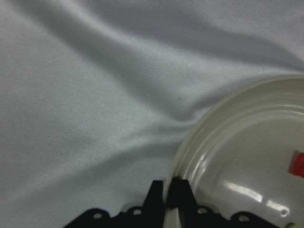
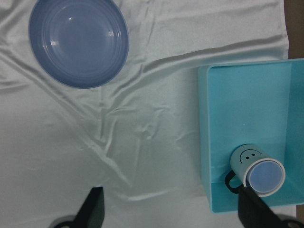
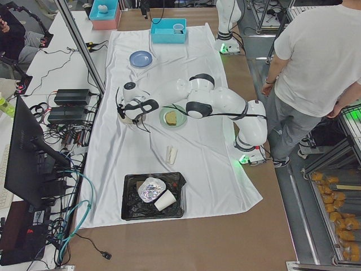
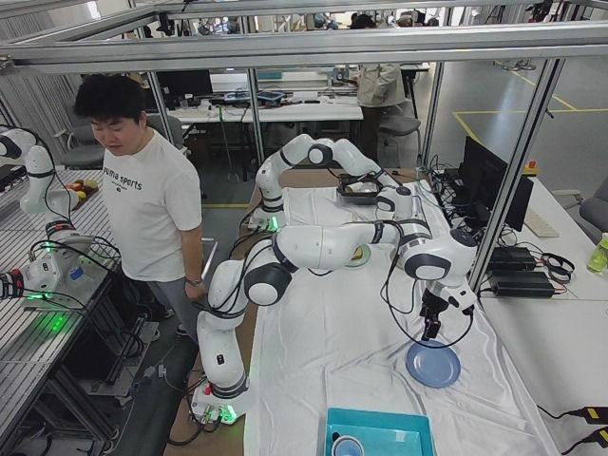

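My left gripper is at the rim of a pale dish [image 1: 247,156] with a red piece in it, fingers closed on the rim; in the camera left view the arm largely hides this dish. My right gripper is open and empty, above the white cloth [image 2: 142,118], with a blue plate [image 2: 78,42] and a turquoise bin [image 2: 247,109] holding a smiley mug [image 2: 244,159] below it. A green plate [image 3: 169,127] with a yellow piece [image 3: 171,117] lies beside the left arm.
A black tray [image 3: 130,209] with a foil-covered item [image 3: 151,189] and white cylinder [image 3: 166,200] stands at the cloth's near end in the camera left view. A small pale item [image 3: 171,155] lies mid-cloth. A monitor and cables line the left; a person stands at the right.
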